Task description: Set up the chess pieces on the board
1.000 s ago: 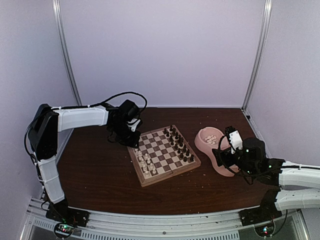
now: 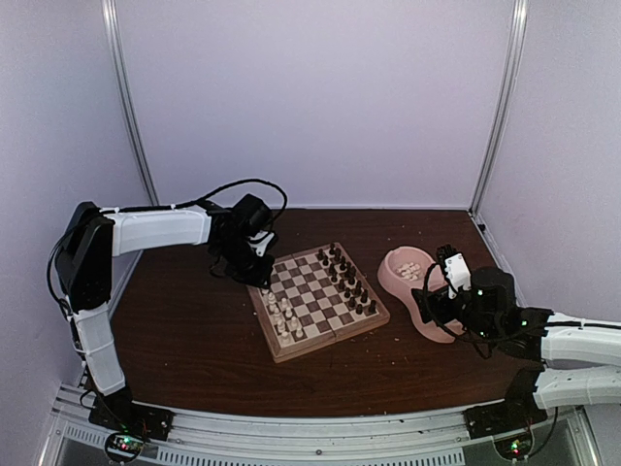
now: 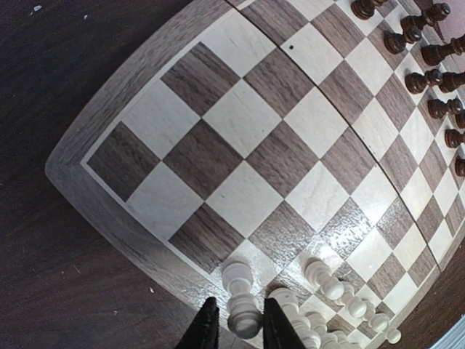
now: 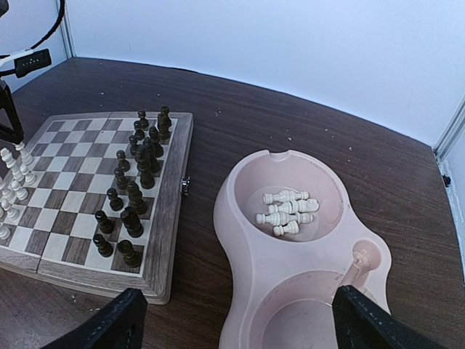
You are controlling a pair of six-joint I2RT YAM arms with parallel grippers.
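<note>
The wooden chessboard carries dark pieces along its right side and white pieces near its left. My left gripper is low over the left edge, its fingers either side of a white piece; whether they touch it I cannot tell. My right gripper stands open beside the pink tray, nothing between its fingers. In the right wrist view several white pieces lie on their sides in the tray's upper bowl.
The dark wooden table is clear around the board at front and back. The tray's lower bowl looks empty. White walls enclose the back and sides.
Hardly anything differs in the top view; the left wrist's cable and housing have shifted very slightly. The right arm and the board look unchanged.
</note>
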